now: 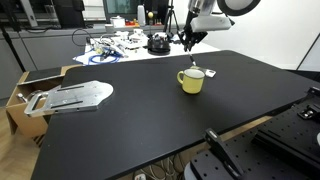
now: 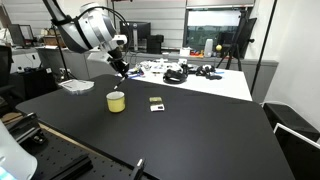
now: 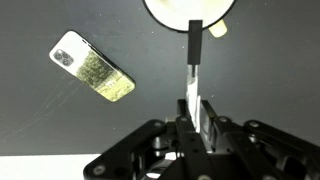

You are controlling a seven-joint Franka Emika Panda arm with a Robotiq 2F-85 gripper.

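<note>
A slim stick-like item (image 3: 194, 65), black at its far end and pale nearer the fingers, is held in my gripper; what exactly it is I cannot tell. Shut on it, the gripper (image 1: 187, 42) is above and behind a yellow mug (image 1: 190, 81) with a pale inside. The mug (image 2: 116, 103) stands upright on the dark table. From the wrist, the item's black end overlaps the near rim of the mug (image 3: 187, 10); exterior view 1 has the item (image 1: 194, 60) over the mug. Whether it touches the mug is unclear.
A phone-like object (image 3: 91, 66), part white and part patterned, lies flat on the table beside the mug. A grey metal plate (image 1: 78, 97) sits at the table's left in exterior view 1. The table's front (image 1: 125, 130) is bare.
</note>
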